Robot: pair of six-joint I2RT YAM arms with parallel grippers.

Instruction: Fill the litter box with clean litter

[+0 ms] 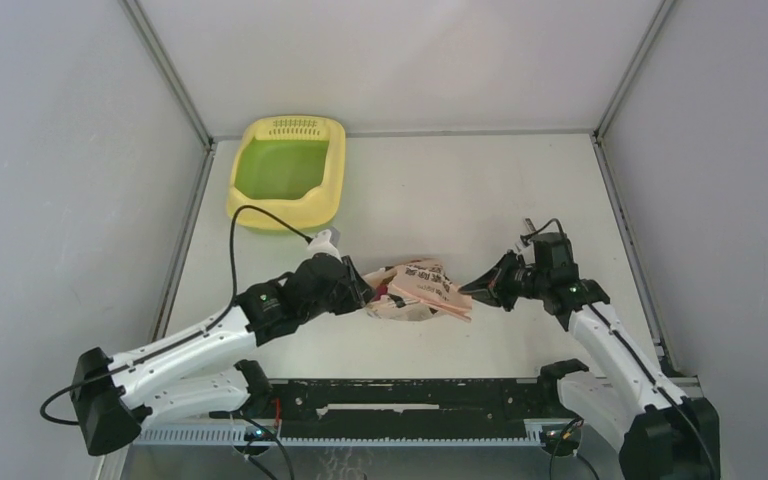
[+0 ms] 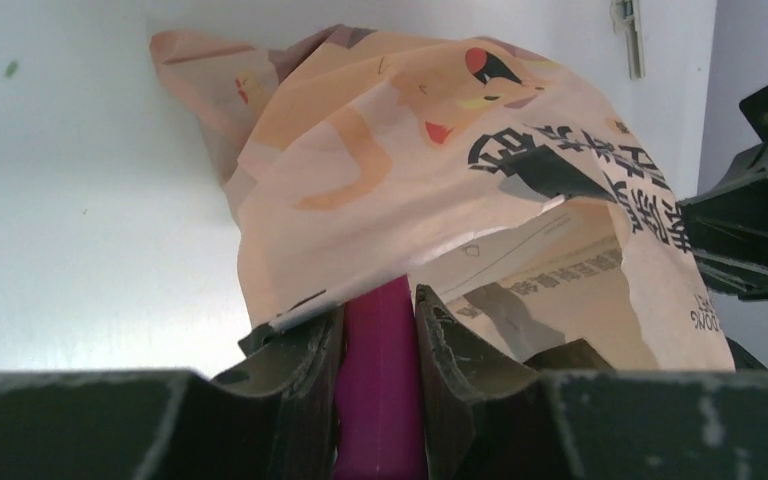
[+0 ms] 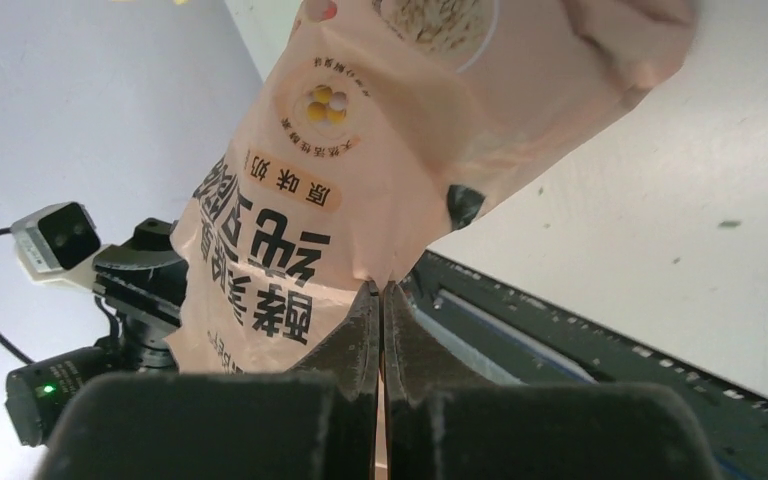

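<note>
The pinkish litter bag (image 1: 418, 288) rests mid-table, its mouth facing my left arm. My left gripper is shut on the handle of a purple scoop (image 2: 385, 400); the scoop's head is hidden inside the bag, under the opening's upper edge. On the bag's right side, my right gripper is shut on a pinched fold of its film. The yellow litter box (image 1: 332, 160), with a green inside, stands at the back left, and no litter shows in it from above. Inside the bag, the litter itself is out of sight now.
White table (image 1: 440, 180) lies bare at the back middle, between bag and litter box. A small metal piece (image 2: 634, 40) lies behind the right arm. A dark rail (image 1: 380, 405) runs along the front edge.
</note>
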